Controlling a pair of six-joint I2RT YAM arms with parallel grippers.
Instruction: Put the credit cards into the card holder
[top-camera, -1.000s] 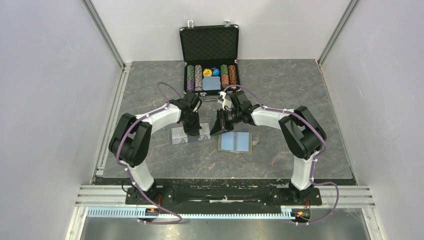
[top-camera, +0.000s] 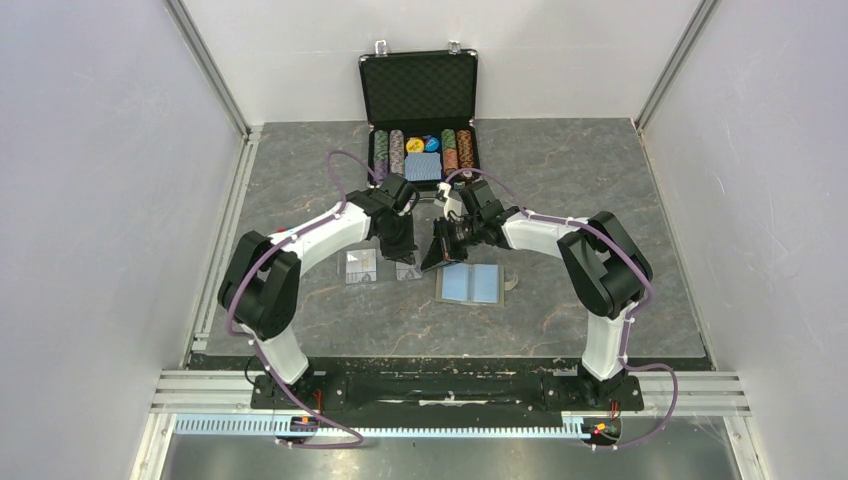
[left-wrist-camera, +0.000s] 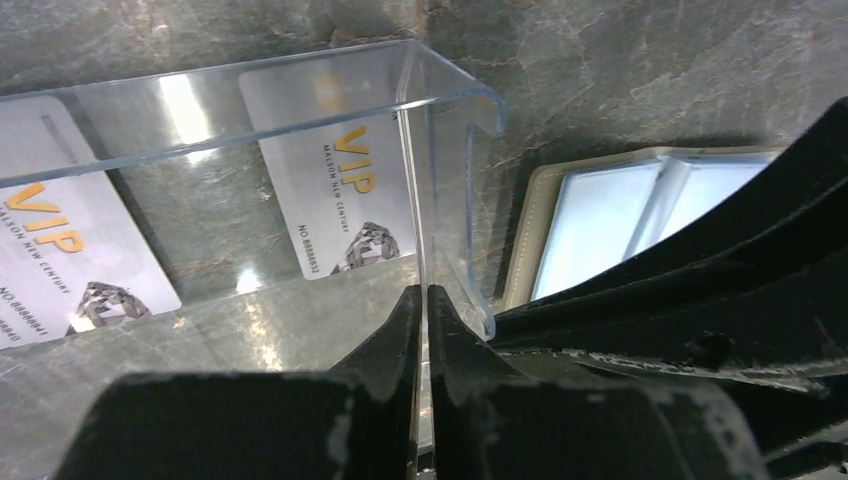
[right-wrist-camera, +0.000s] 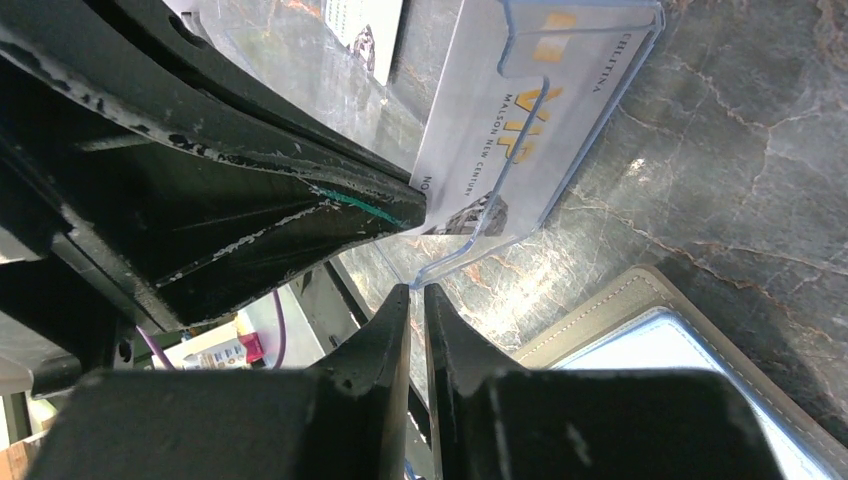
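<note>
A clear acrylic holder (left-wrist-camera: 200, 110) lies over VIP cards (left-wrist-camera: 350, 180) at centre-left, with another card (left-wrist-camera: 75, 230) farther left. My left gripper is shut at the holder's end wall, its tips pressed together by the edge; whether it pinches that edge I cannot tell. My right gripper is shut at the holder's near corner, on its clear edge, beside the left gripper. An open card wallet (top-camera: 471, 285) with blue pockets lies below the right gripper in the top view.
A black case (top-camera: 418, 90) of chips stands open at the back. The table is clear at both back corners and along the front.
My left gripper has moved a little rightward, towards my right gripper, uncovering more of the left card. The right arm has stayed still.
</note>
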